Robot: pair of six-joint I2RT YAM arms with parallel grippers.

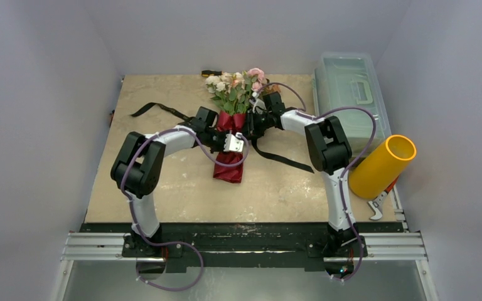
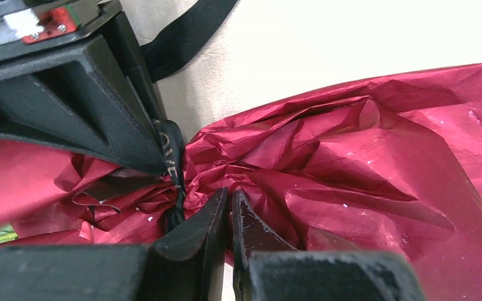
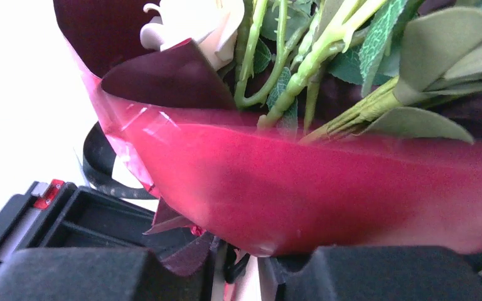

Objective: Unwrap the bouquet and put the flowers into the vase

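The bouquet lies on the table, its pale and pink flowers (image 1: pixel 235 81) toward the back and its red wrapping (image 1: pixel 228 170) toward the front. A black ribbon (image 2: pixel 174 166) ties its neck. My left gripper is shut on the red wrapping just below the ribbon, though its tips are partly buried in folds. On the bouquet's right side, my right gripper stands slightly open at the neck, with a dark strip showing between its fingers. The yellow vase (image 1: pixel 380 170), a tall cylinder, stands upright at the right, its round opening visible.
A clear lidded box (image 1: pixel 351 94) occupies the back right. A wrench (image 1: pixel 378 204) lies by the vase, and a screwdriver (image 1: pixel 211 73) behind the flowers. One black strap (image 1: pixel 285 162) trails right of the bouquet. The front of the table is clear.
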